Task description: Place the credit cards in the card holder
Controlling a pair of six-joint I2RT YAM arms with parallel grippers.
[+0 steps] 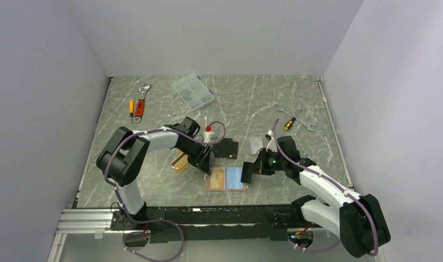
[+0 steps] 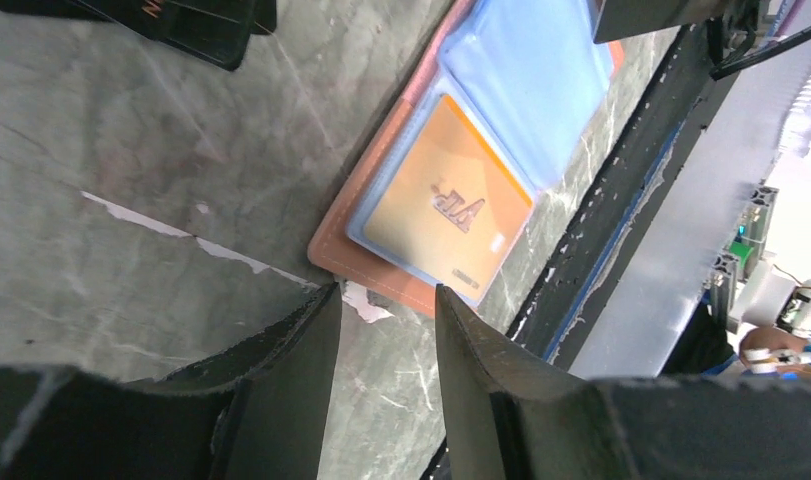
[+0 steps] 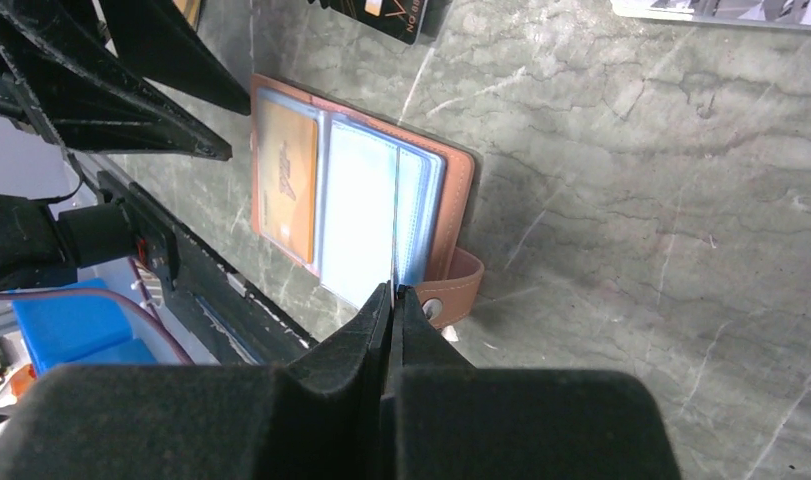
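Observation:
The brown card holder point(image 3: 462, 190) lies spread on the table. A gold card point(image 2: 451, 200) sits in its left pocket, while the pale blue right pocket point(image 1: 234, 177) shows no card inside. My right gripper is shut on a black card point(image 1: 246, 172), held above the holder's right edge; in the right wrist view it appears edge-on as a thin dark line. Close to the holder's left edge is my left gripper, part open, its fingers apart with only table between them. The holder's near-left corner lies just beyond those fingertips.
Black cards point(image 1: 225, 148) lie behind the holder, with a silvery card point(image 1: 256, 144) to their right. Gold cards point(image 1: 181, 165) are partly covered by the left arm. A clear box point(image 1: 193, 91), adjustable wrench point(image 1: 140, 103) and screwdriver point(image 1: 289, 124) lie farther back.

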